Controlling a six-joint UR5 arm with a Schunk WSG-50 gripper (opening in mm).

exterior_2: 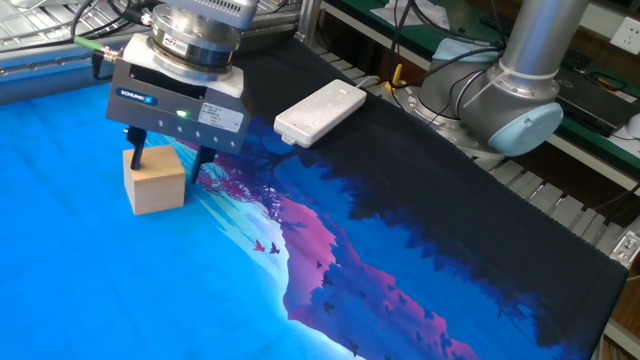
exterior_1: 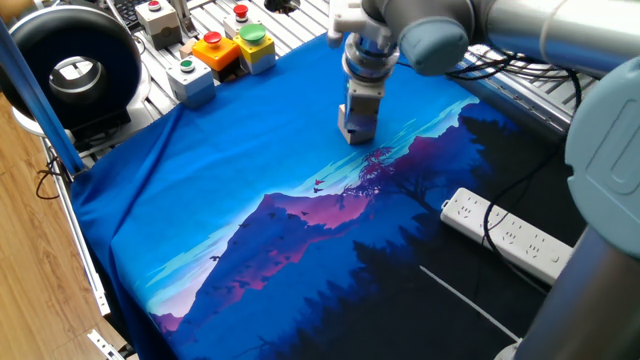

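Note:
A plain wooden block [exterior_2: 155, 187] rests on the blue printed cloth, and in exterior view 1 the block [exterior_1: 353, 133] shows only partly below my gripper. Just over it is my gripper [exterior_2: 167, 174], pointing down with its fingers open. One of its dark fingers [exterior_2: 137, 150] overlaps the block's near left side, while the other hangs past the right side with a narrow gap showing. From the opposite side, the gripper [exterior_1: 358, 124] hides the block's upper part, and its fingers cannot be made out there.
A white power strip [exterior_1: 508, 235] lies on the cloth's dark part, a cable crossing it. Push-button boxes, among them an orange one [exterior_1: 217, 54], stand beyond the cloth's far edge. The cloth's middle [exterior_1: 230, 190] is clear.

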